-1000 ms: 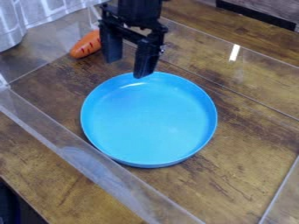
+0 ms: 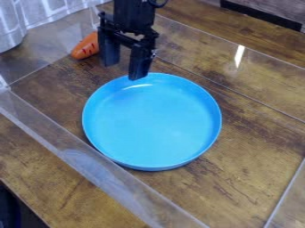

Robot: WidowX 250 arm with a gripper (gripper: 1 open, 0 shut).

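Note:
The black gripper [image 2: 125, 55] hangs at the top centre, just above the back rim of a blue plate [image 2: 152, 125]. Its two fingers are spread apart, with nothing seen between them. An orange carrot-like object [image 2: 86, 46] lies on the wooden table to the left of the gripper, partly beside it.
Clear plastic sheeting runs along the left side of the wooden table and across the lower left. The right side of the table is bare.
The gripper has moved back and to the left, closer to the orange object and farther from the plate. The plate and orange object look unmoved.

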